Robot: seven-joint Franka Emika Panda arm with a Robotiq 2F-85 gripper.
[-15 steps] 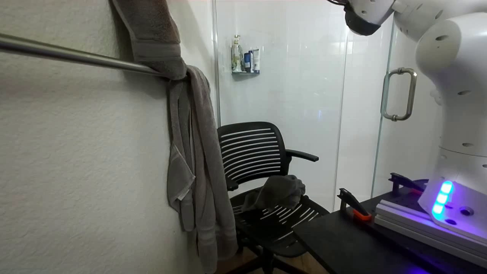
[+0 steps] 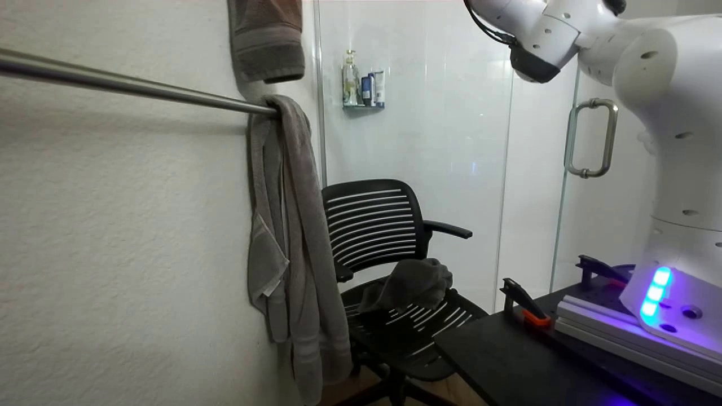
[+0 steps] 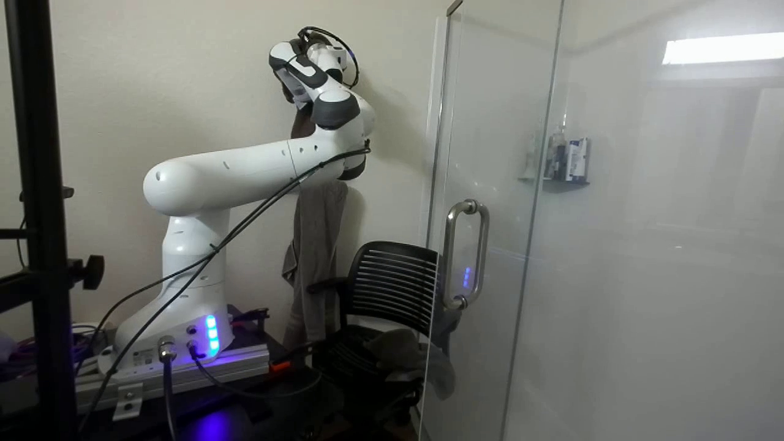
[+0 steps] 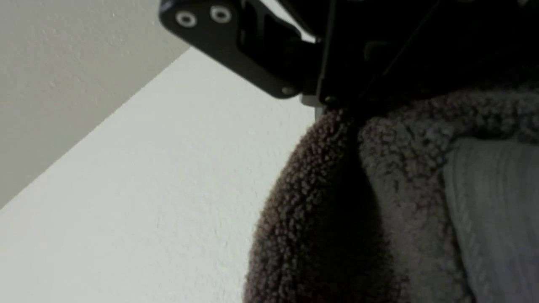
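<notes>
A small grey-brown towel hangs from my gripper, whose fingers are shut on it; the fingertips are largely buried in the cloth and dark. In exterior view 1 that held towel dangles at the top, its lower edge just above the metal towel bar. The gripper itself is out of that view. A larger grey towel drapes over the bar's far end, against the wall. On the seat of the black chair lies a crumpled dark grey cloth.
A glass shower door with a metal handle stands to the right in exterior view 2. A corner shelf holds bottles. The black table carries the arm's base and clamps. Left of the draped towel the bar is bare.
The held towel has risen and shifted right in exterior view 1, from overlapping the bar to above it. The arm's upper links have swung left and lower there. The draped towel looks unmoved.
</notes>
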